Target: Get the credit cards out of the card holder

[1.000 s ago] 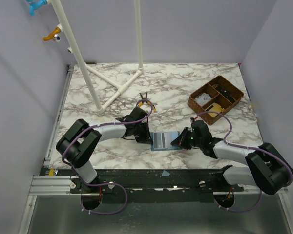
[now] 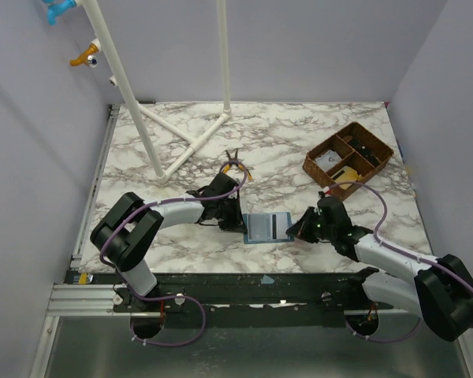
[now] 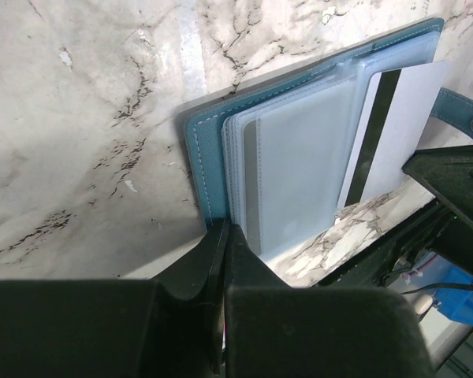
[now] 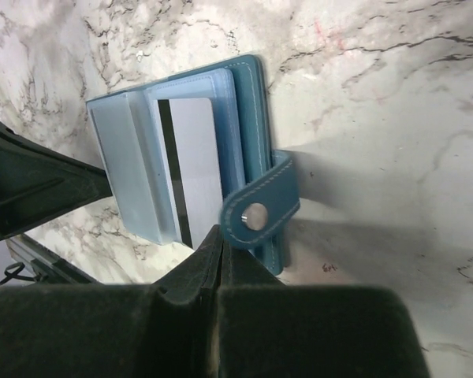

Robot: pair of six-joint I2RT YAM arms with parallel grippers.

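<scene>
In the top view, a blue card holder lies spread open on the marble table between both grippers. Its clear sleeves sit on the stitched cover. A white credit card with a dark stripe lies partly over the sleeves, toward the holder's right side. My left gripper is shut at the near left corner of the holder, where the cover's edge runs in under its fingertips. At the card's near right corner, my right gripper is shut on the card. The fingertips hide that corner.
The holder's snap strap sticks up beside the right gripper. A divided brown basket with items inside stands at the back right. Yellow-handled pliers lie behind the left gripper, near a white pipe frame. The middle back is clear.
My right gripper has moved to the right, and the striped card has slid right with it across the holder. The left gripper and the holder have stayed in place.
</scene>
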